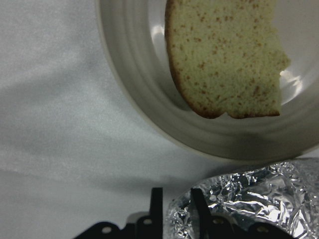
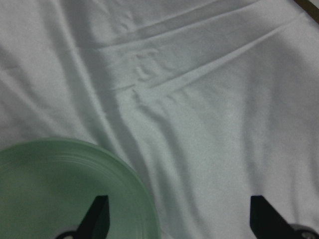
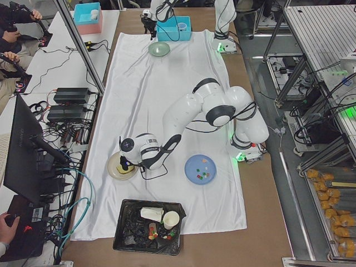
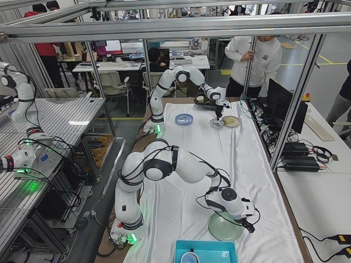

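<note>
A slice of bread lies on a cream plate. Crumpled foil sits beside the plate. The fingertips of my left gripper are a little apart at the foil's edge; whether they grip it is unclear. In the camera right view the left gripper is above the foil, beside the plate. My right gripper is open with nothing between its fingers, over white cloth beside a green plate.
A black tray with a cup and small items stands at the near end. A blue plate holds small pieces. A turquoise bin is at the other end. The cloth between the arms is clear.
</note>
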